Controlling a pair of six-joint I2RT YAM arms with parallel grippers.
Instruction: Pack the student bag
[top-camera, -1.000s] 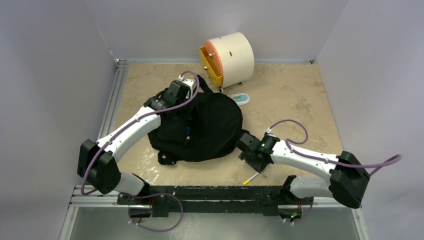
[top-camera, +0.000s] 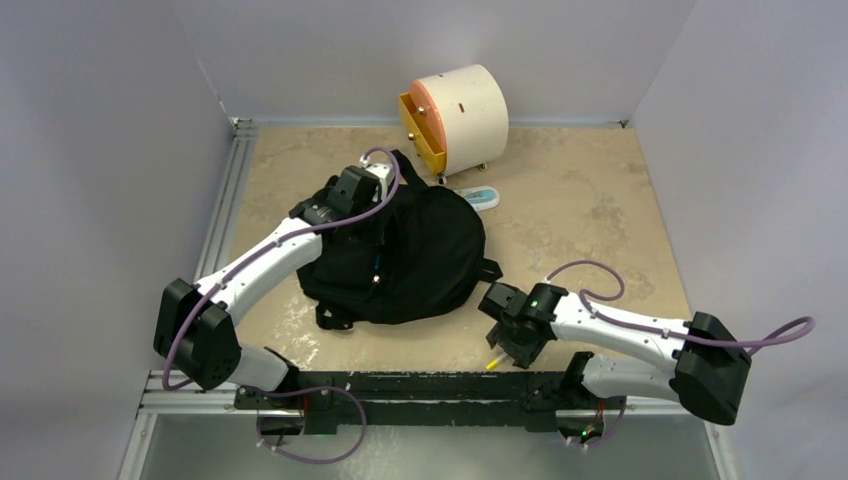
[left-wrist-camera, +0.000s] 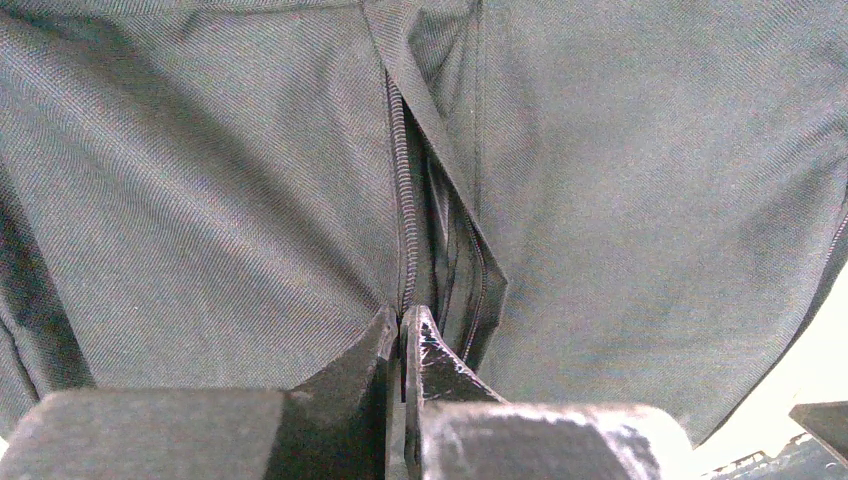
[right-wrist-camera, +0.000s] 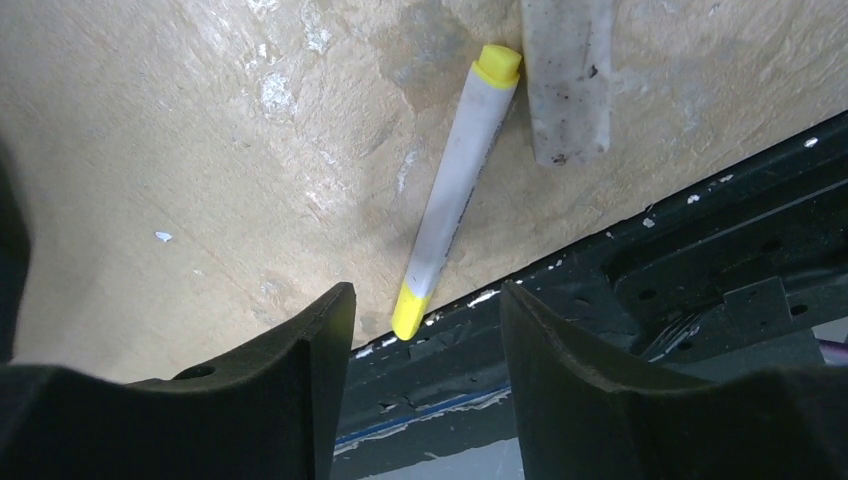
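A black student bag (top-camera: 420, 270) lies on the left half of the table. In the left wrist view its partly open zipper (left-wrist-camera: 404, 190) runs between folds of cloth. My left gripper is shut at the zipper's near end, with nothing clearly visible between its fingertips. A white marker with yellow ends (right-wrist-camera: 450, 190) lies on the table by the front edge. Over it is my right gripper, its fingers parted and empty; the marker's near yellow end shows between the fingers, apart from both. In the top view only a yellow tip (top-camera: 492, 365) clearly shows.
A whitish block (right-wrist-camera: 568, 90) lies beside the marker's far end. Behind the bag stand a white drum-shaped cabinet with yellow drawer (top-camera: 465, 115) and a blue-and-white object (top-camera: 482, 198). The dark front rail (top-camera: 430, 388) borders the table. The right rear tabletop is clear.
My right gripper has come toward the front edge, over the marker, covering more of it in the top view. The left arm has barely shifted, and the bag lies still.
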